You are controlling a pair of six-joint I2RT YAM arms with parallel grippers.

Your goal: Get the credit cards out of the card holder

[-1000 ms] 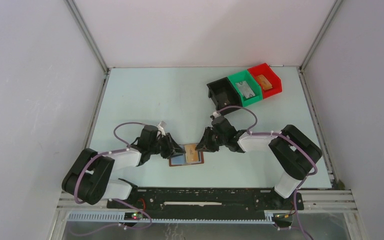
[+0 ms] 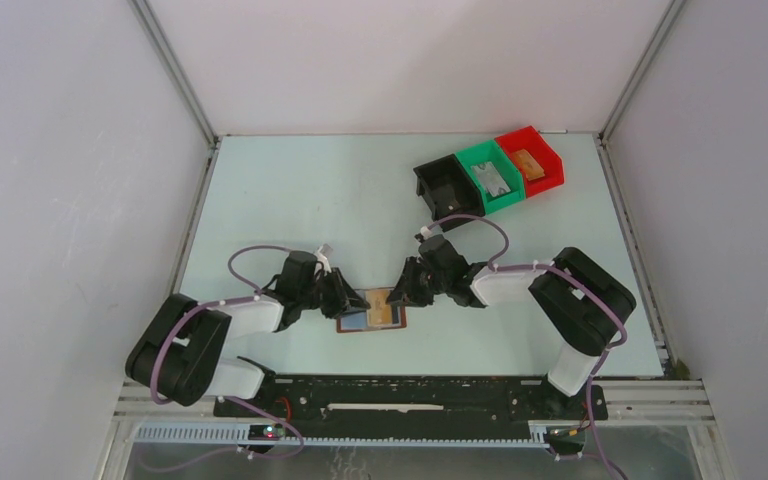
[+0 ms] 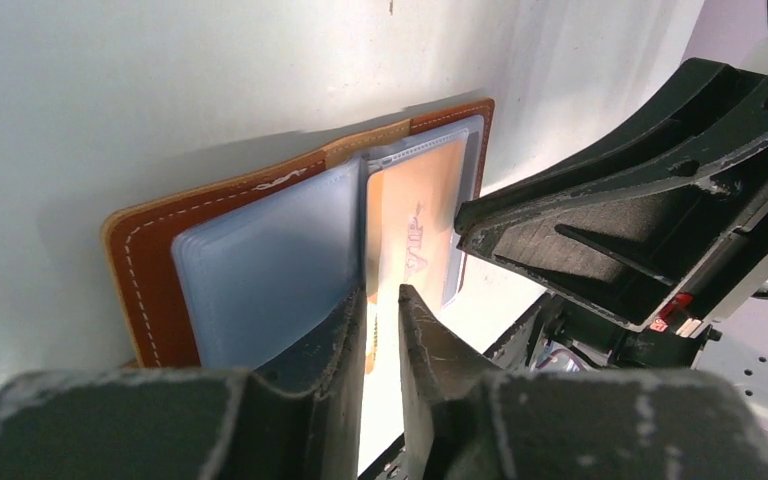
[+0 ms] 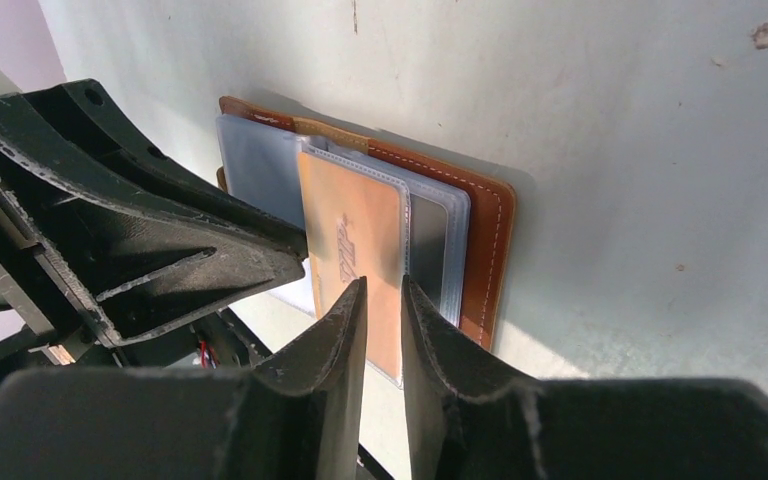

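Observation:
An open brown card holder [image 2: 371, 330] with clear plastic sleeves lies on the table at front centre. An orange card [image 3: 415, 215] sits in the holder's right half, its face up. In the right wrist view, a dark card [image 4: 427, 240] shows in the sleeve beside the orange card's right edge. My left gripper is partly open, its fingertips about the orange card's left edge by the fold. Over the card's right edge, my right gripper also stands partly open. Whether either one's fingers touch the card, I cannot tell.
At the back right stand black [image 2: 449, 190], green [image 2: 505, 200] and red [image 2: 550, 178] bins. A grey card [image 2: 491, 179] lies in the green bin, an orange one [image 2: 528, 165] in the red. The table behind the holder is clear.
My right gripper has shifted slightly left, farther over the holder's right half. The left gripper has barely moved. The holder looks almost unmoved.

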